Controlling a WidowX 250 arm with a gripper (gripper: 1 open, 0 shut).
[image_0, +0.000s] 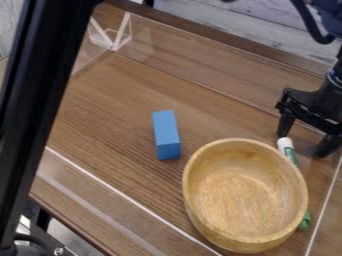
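A black gripper (306, 135) hangs at the right edge, low over the table just above a thin white-and-green object (287, 149), which runs partly behind a round tan bowl (243, 195). The gripper's fingers are apart. A blue block (166, 134) lies on the wooden table left of the bowl.
The wooden table (120, 100) is clear at the upper left and centre. A white taped mark (110, 35) sits at the far left corner. A dark vertical bar (27, 90) runs along the left side of the view.
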